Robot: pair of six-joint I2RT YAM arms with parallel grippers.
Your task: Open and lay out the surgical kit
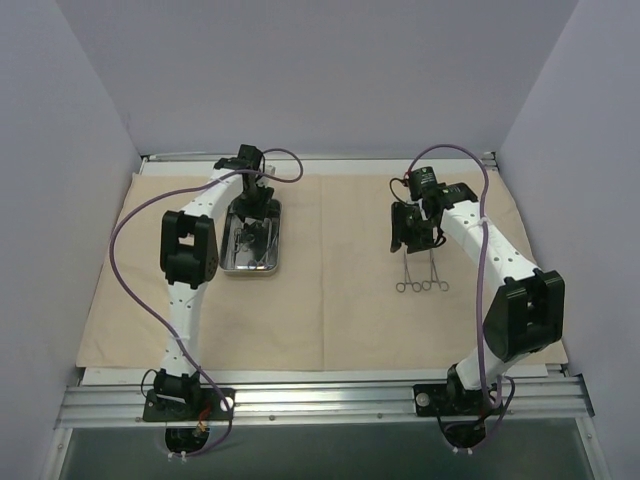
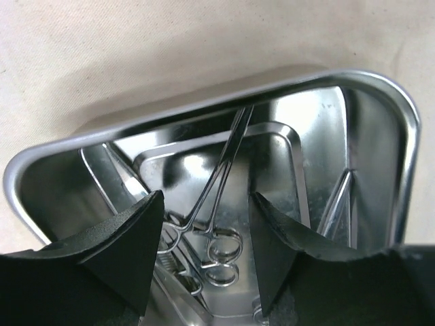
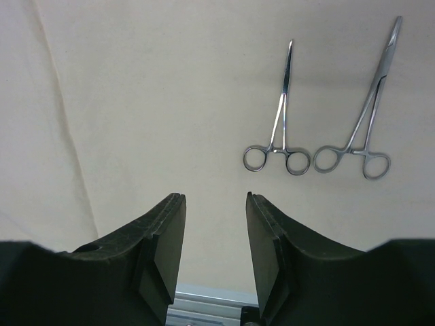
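Observation:
The steel tray (image 1: 250, 271) lies on the cloth at the left, with several instruments inside. Over its far part hangs my left gripper, fingers apart and nothing between them. In the left wrist view, scissor-like clamps (image 2: 221, 166) lean with their tips on the tray wall and their rings below my fingertips. Another slim instrument (image 2: 334, 207) rests toward the right side. On the right half of the cloth lie a smaller clamp (image 3: 279, 129) and a larger one (image 3: 365, 115), side by side. My right gripper is open and empty above the cloth, apart from both.
A beige cloth (image 1: 350, 320) covers the table, creased down the middle. Its centre and front are bare. Metal rails (image 1: 320, 392) run along the front edge, and grey walls close in the sides and back.

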